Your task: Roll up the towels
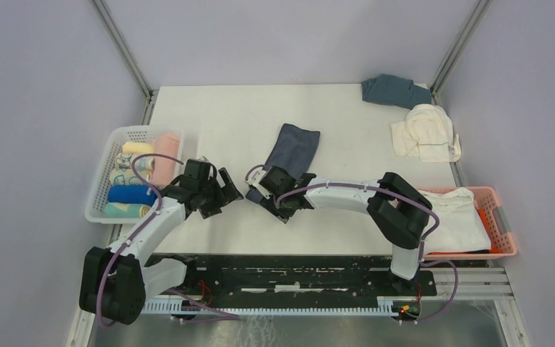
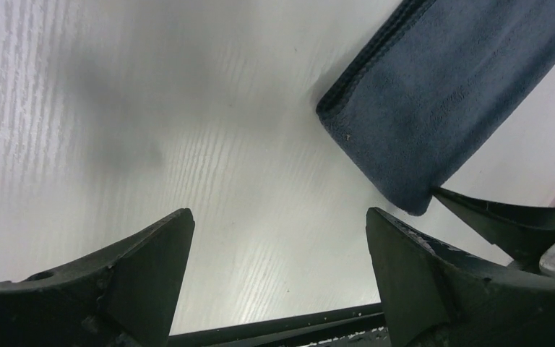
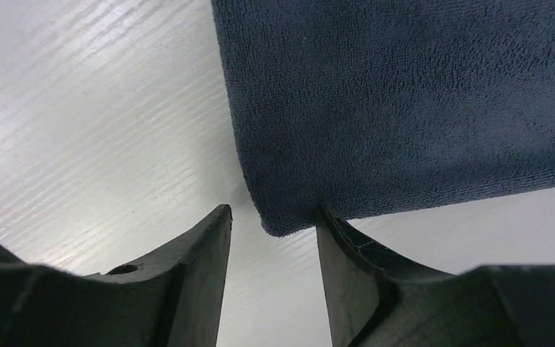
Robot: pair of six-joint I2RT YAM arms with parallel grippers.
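A dark navy towel (image 1: 295, 141) lies flat, folded into a long strip, on the white table (image 1: 217, 116). My right gripper (image 1: 273, 211) is open at its near end; in the right wrist view one fingertip (image 3: 332, 235) reaches the corner of the towel (image 3: 390, 101). My left gripper (image 1: 224, 195) hangs open to the left of the towel, with bare table between its fingers in the left wrist view.
A white basket (image 1: 95, 195) of rolled towels stands at left. Folded cream towels (image 1: 425, 134) and a teal one (image 1: 394, 90) lie at back right. A pink basket (image 1: 498, 231) with white cloth stands at front right.
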